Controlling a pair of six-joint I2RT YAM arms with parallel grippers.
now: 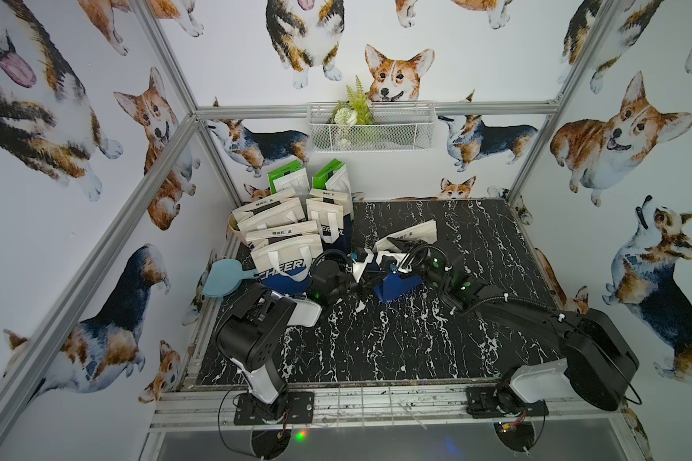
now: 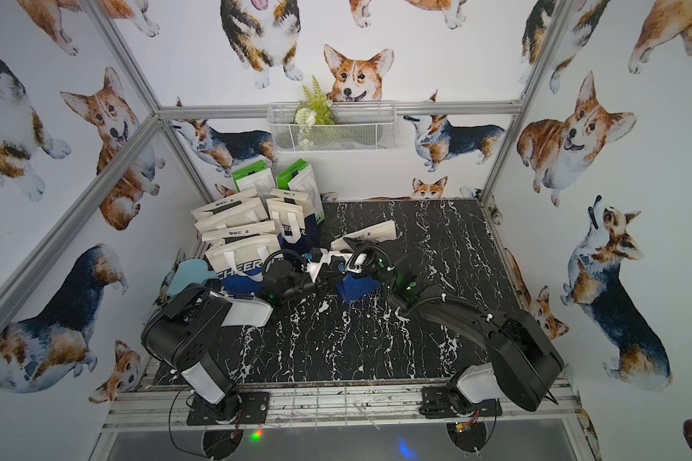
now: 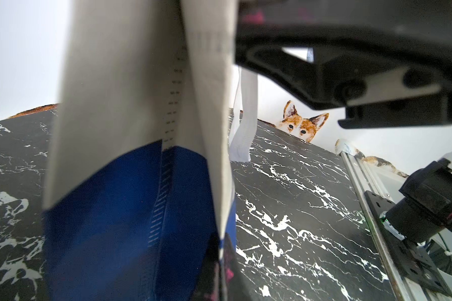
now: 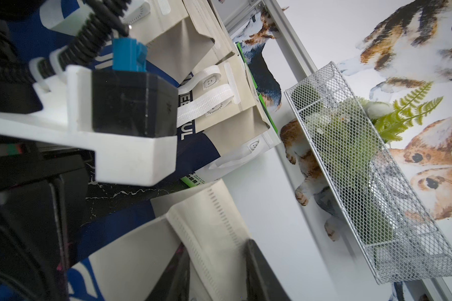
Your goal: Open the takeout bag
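The takeout bag (image 1: 409, 232), beige above and blue below, stands near the middle of the table, partly covered by both arms. In the left wrist view, its side fills the left half and the creased beige-and-blue side panel (image 3: 135, 195) faces the camera. My left gripper is shut low on the bag's near edge, whose thin blue material runs between the fingertips. My right gripper stands part open at the bag's top, with a beige folded corner (image 4: 216, 215) between its fingers, not visibly clamped. The bag's mouth is mostly hidden.
Several beige-and-blue bags (image 1: 284, 257) stand grouped at the left, close behind my left arm. A light blue paddle-shaped thing (image 1: 224, 277) lies at the left edge. A wire basket with plants (image 1: 373, 126) hangs on the back wall. The table's right side (image 1: 488, 246) is clear.
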